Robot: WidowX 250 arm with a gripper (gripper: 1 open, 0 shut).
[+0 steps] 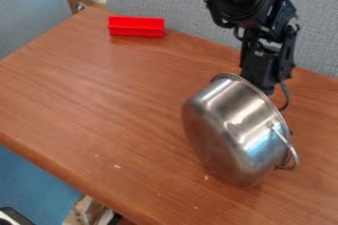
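Note:
A steel pot [231, 130] with a wire handle lies tilted on its side on the right part of the wooden table. The black arm [251, 17] reaches down from the top behind the pot. Its lower end is hidden behind the pot's rim, so I cannot see the gripper's fingertips or what, if anything, is between them.
A red block [136, 26] lies at the back left of the table [93, 101]. Grey padded walls border the back and left side. The left and middle of the table are otherwise clear.

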